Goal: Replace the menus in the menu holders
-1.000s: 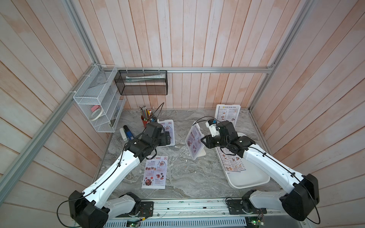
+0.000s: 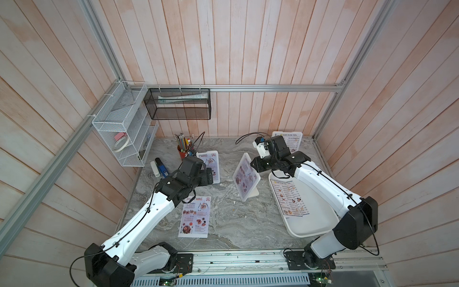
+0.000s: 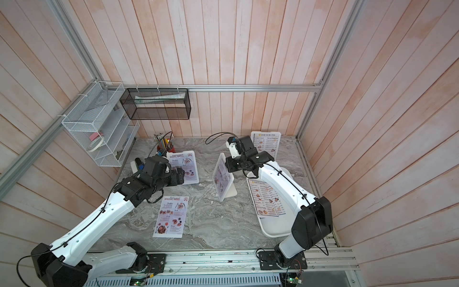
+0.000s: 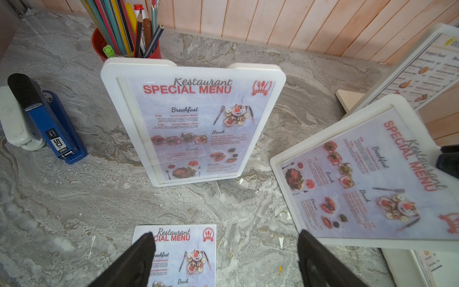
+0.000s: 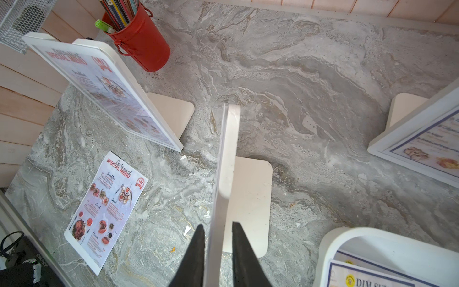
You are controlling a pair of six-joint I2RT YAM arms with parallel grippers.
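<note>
The middle menu holder [image 4: 358, 177] stands turned at an angle, its special menu facing left. At its top edge my right gripper straddles the panel, fingers [image 5: 243, 258] apart, with a gap showing on the right side. Left of it, another holder [image 4: 191, 124] with a special menu stands upright. A third holder [image 2: 288, 140] with a dim sum menu is at the back right. A loose special menu sheet [image 2: 195, 217] lies flat on the table. My left gripper [image 2: 210, 177] hovers above the table near the left holder, open and empty.
A white tray [image 2: 325, 229] with dim sum menu sheets [image 2: 290, 198] lies at right. A red pencil cup [image 5: 148, 43] and a blue stapler [image 4: 52, 124] are at the back left. The front middle of the table is clear.
My right gripper has moved up and slightly left to the middle holder's upper edge, its arm swinging left. The left arm has hardly moved, and the holders look unchanged.
</note>
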